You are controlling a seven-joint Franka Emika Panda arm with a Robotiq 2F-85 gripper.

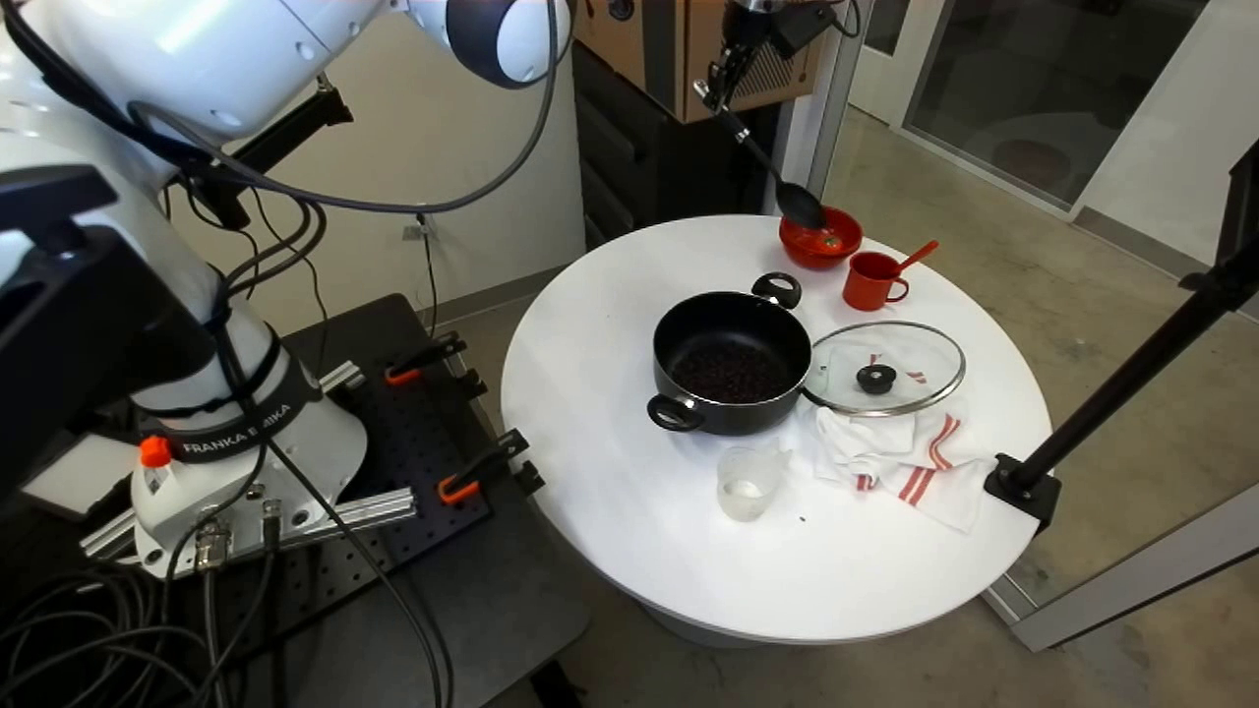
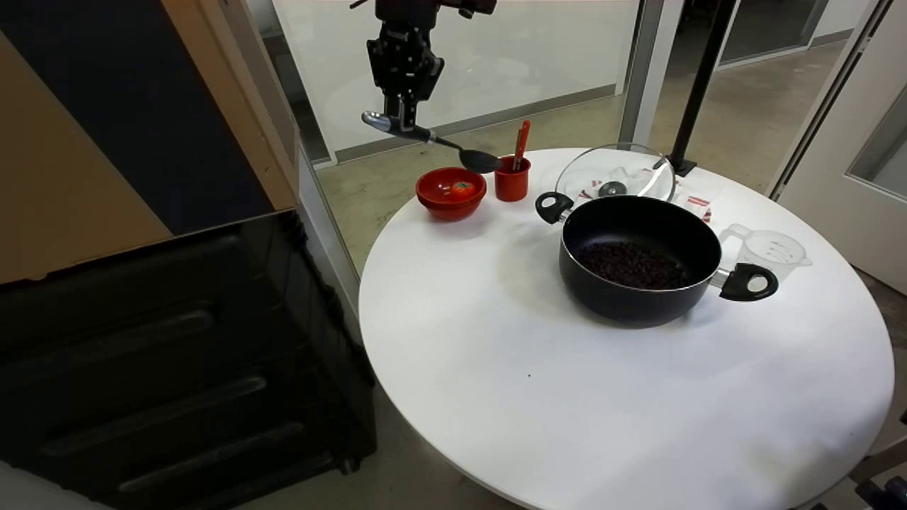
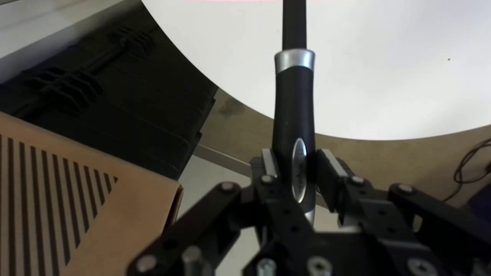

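Note:
My gripper is shut on the handle of a black spoon [image 3: 293, 105], one finger on either side of the grip. In exterior view 2 the gripper [image 2: 406, 119] hangs above the table's far left, and the spoon's dark bowl [image 2: 480, 161] tilts down just over the gap between a red bowl [image 2: 451, 210] and a red cup [image 2: 511, 183]. A tomato [image 2: 461, 190] shows inside the red bowl. Dark beans [image 1: 734, 374] cover the bottom of the black pot [image 1: 690, 405], which stands uncovered mid-table. The spoon's head lies outside the wrist view.
A glass lid [image 1: 875, 379] rests on a striped white towel [image 1: 932, 454] beside the pot. Nearer the front stands a clear measuring cup [image 1: 746, 484]. A cardboard box [image 3: 106, 207] is close to the gripper's left. Front and left of the white table [image 1: 661, 543] are bare.

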